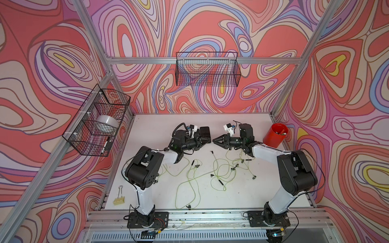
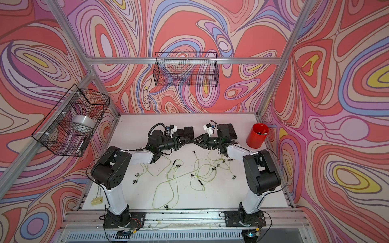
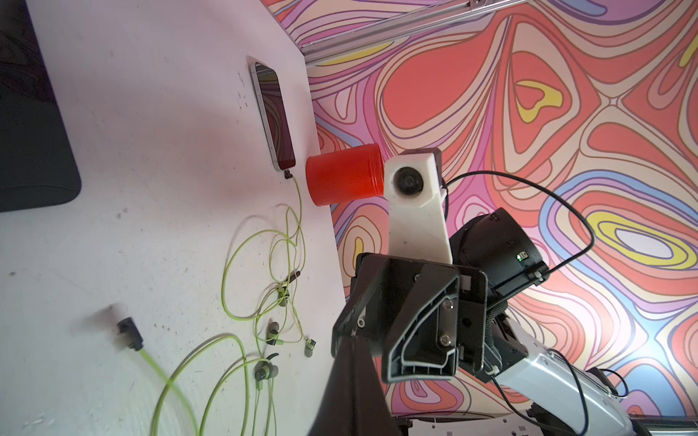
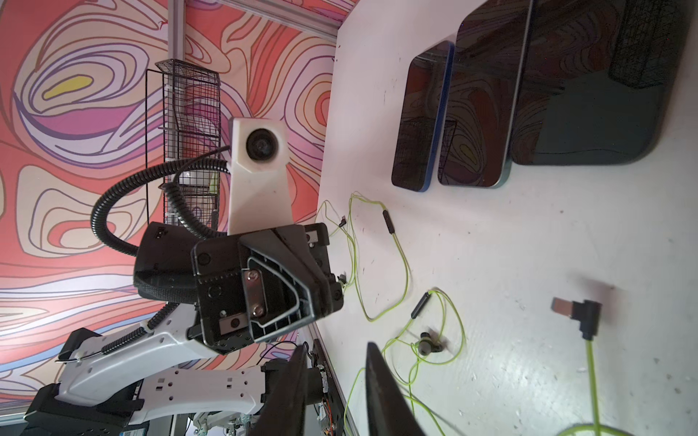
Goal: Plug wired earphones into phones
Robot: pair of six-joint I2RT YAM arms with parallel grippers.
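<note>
The black earphone plug (image 4: 586, 317) with its pale tip hangs or lies free at the end of a green cable (image 4: 592, 385), clear of both grippers; whether it touches the table cannot be told. In the right wrist view a row of dark phones lies face up: a blue-edged one (image 4: 421, 120), a middle one (image 4: 483, 101) and a larger one (image 4: 592, 120). My right gripper (image 1: 214, 140) is open, a gap between its fingers. Facing it closely, my left gripper (image 1: 209, 142) is shut, with nothing showing between its fingers.
Another phone (image 3: 275, 116) has a green cable at its end, beside the red bucket (image 3: 343, 174). Several looped green cables and earbuds (image 1: 197, 166) spread over the front table. A binder clip (image 1: 119, 200) lies front left.
</note>
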